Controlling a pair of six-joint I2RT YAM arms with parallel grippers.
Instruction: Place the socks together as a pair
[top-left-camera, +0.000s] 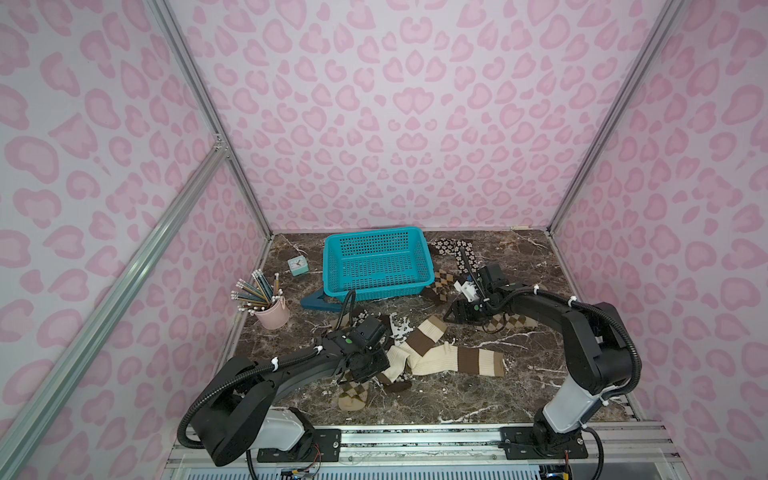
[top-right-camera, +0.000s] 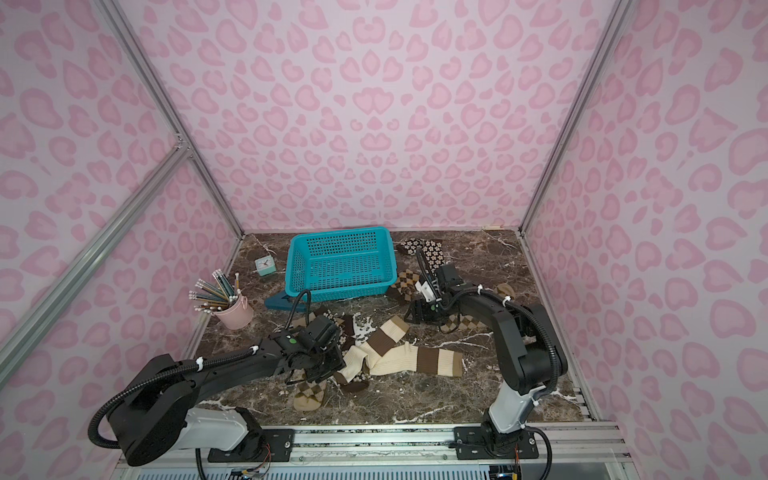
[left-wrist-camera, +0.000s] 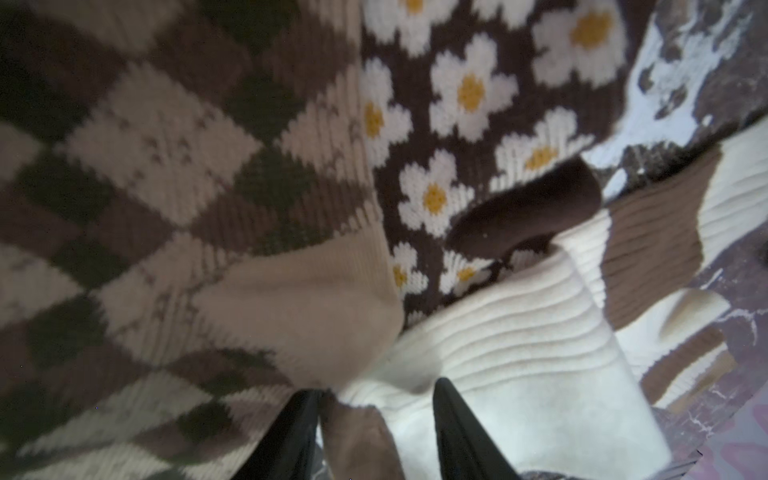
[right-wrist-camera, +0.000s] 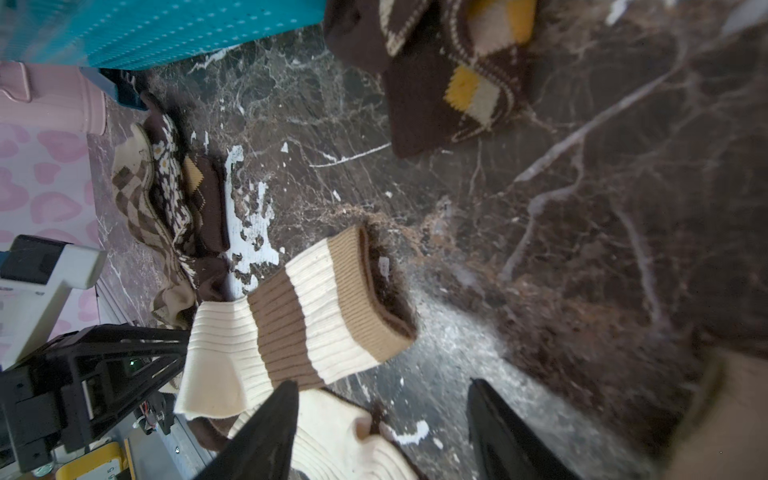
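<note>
Cream socks with brown bands (top-left-camera: 480, 361) (top-right-camera: 386, 333) lie crossed at the front centre. My left gripper is low over the cream foot of a banded sock, its fingers apart, with cream and brown fabric below them. An argyle sock (left-wrist-camera: 160, 144) and a daisy sock (left-wrist-camera: 472, 96) lie beside that foot in the left wrist view. My right gripper stands open over bare table, right of the upper banded cuff. Other socks lie at the back right, including a black floral one (top-left-camera: 456, 248) and a brown one with yellow patches (right-wrist-camera: 424, 112).
A turquoise basket (top-left-camera: 376, 284) stands empty at the back centre, with a pink pen cup (top-left-camera: 273, 318), a small mint clock (top-left-camera: 297, 265) and a blue object (top-left-camera: 320, 302) to its left. The front right of the marble table has some free room.
</note>
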